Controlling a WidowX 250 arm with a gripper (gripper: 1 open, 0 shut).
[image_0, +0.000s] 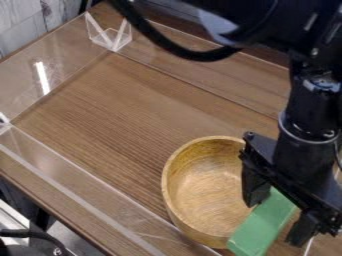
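Note:
My gripper (281, 190) is a black body at the right of the camera view, low over a tan bowl (194, 190) and a green block (261, 225). The block lies at the bowl's right side, partly hidden behind the gripper. The gripper's fingers reach down either side of the block's upper part; whether they touch it I cannot tell.
A wide wooden surface (114, 120) is mostly clear to the left and back. A small clear plastic V-shaped object (110, 30) stands at the back left. Clear plastic strips run along the left and front edges.

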